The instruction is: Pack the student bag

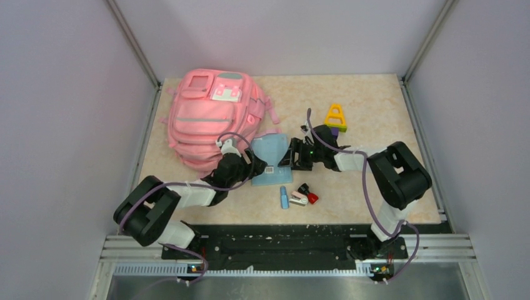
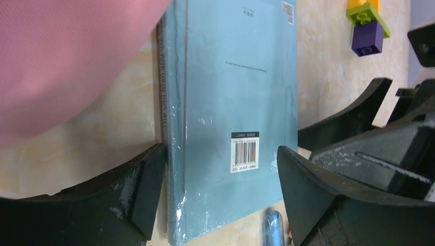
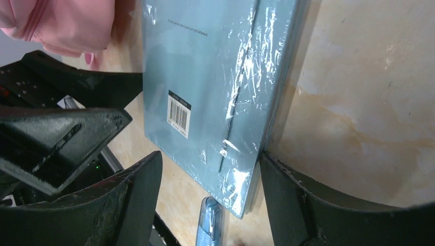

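A light blue, shiny-covered book (image 1: 270, 150) lies on the table right of the pink backpack (image 1: 206, 119). My left gripper is part open at the book's left end, one finger against the spine side and the other over the cover. My right gripper is part open at the opposite side, likewise straddling the book's edge, one finger at the edge and one over the cover. Neither is clearly closed on it.
A blue tube (image 1: 284, 197), a stapler (image 1: 299, 201) and a red-and-black item (image 1: 311, 196) lie below the book. Yellow, green and purple blocks (image 1: 335, 116) sit at the back right, where table space is clear.
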